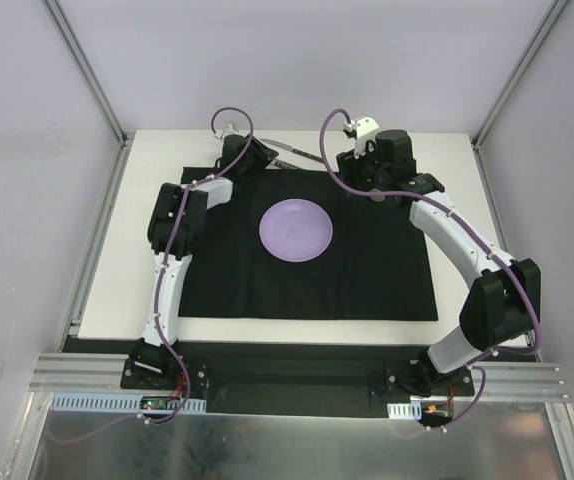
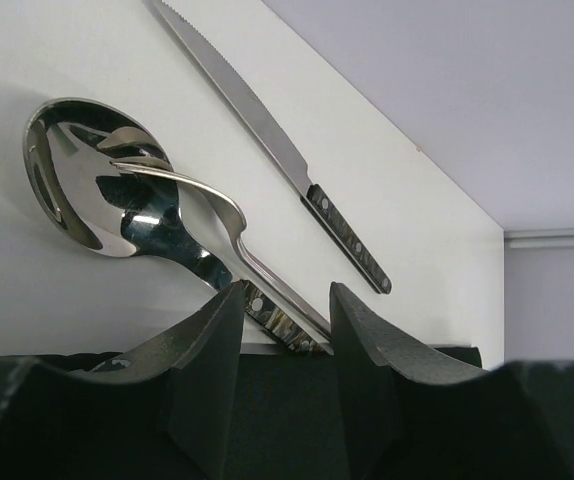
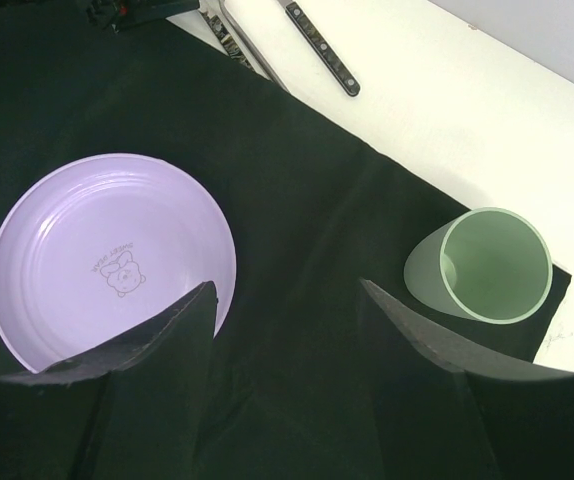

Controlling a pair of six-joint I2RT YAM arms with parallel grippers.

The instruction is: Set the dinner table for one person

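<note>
A purple plate point(image 1: 295, 230) point(image 3: 107, 255) rests on the black mat point(image 1: 307, 295). My left gripper stands open above the back edge, its fingers over a spoon point(image 2: 92, 195) and a fork point(image 2: 272, 285) lying across it. A knife point(image 2: 247, 110) lies apart behind them on the white table. My right gripper is open over the mat between the plate and a green cup point(image 3: 477, 265), which stands near the mat's back right.
The white table point(image 1: 117, 250) shows around the mat. Walls close off the back and sides. The front and right of the mat are clear.
</note>
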